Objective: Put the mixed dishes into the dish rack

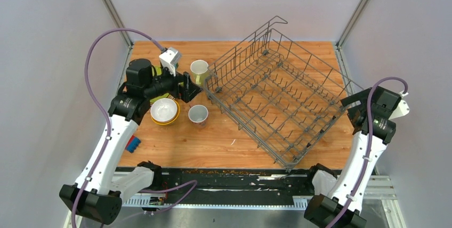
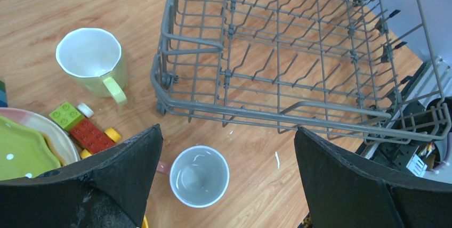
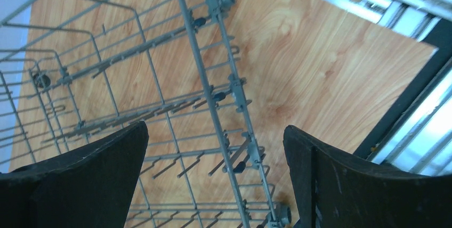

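Observation:
My left gripper is open and empty, raised over the dishes at the left. Below it are a light green mug (image 2: pixel 90 63) and a grey-white cup (image 2: pixel 200 177). A white bowl (image 1: pixel 163 108) sits on a yellow dish (image 1: pixel 170 121); green plates (image 2: pixel 21 148) lie behind them, partly hidden by the arm. The empty wire dish rack (image 1: pixel 277 105) fills the centre and right of the table. My right gripper is open with nothing held, over the rack's right edge.
Toy bricks (image 2: pixel 93 135) lie between the mug and the cup, and more bricks (image 1: pixel 132 144) at the front left. The front middle of the table is clear beside the rack. Walls stand close behind and at both sides.

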